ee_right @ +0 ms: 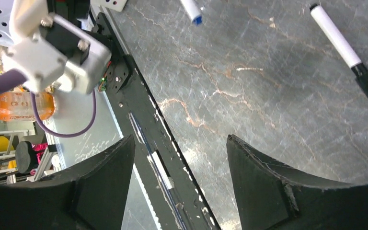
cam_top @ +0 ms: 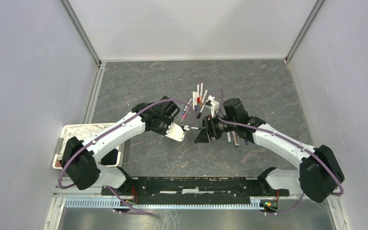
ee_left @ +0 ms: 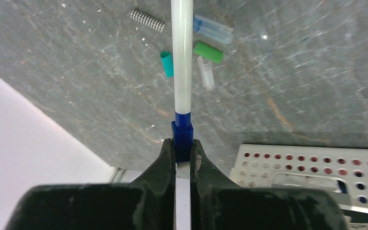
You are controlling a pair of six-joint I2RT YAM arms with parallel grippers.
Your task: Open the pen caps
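A white pen with a dark blue cap is held by my left gripper, whose fingers are shut on the cap end. The barrel runs away from the fingers and leaves the left wrist view at the top. From above, this pen points right, towards my right gripper. In the right wrist view that gripper stands wide open, with nothing between its fingers. A white, blue-ended pen enters at the top; whether it is the held one, I cannot tell.
Loose pieces lie below the left gripper: a teal cap, a green cap, a clear piece and a checkered piece. The perforated basket is nearby. A black-capped pen and several other pens rest on the table.
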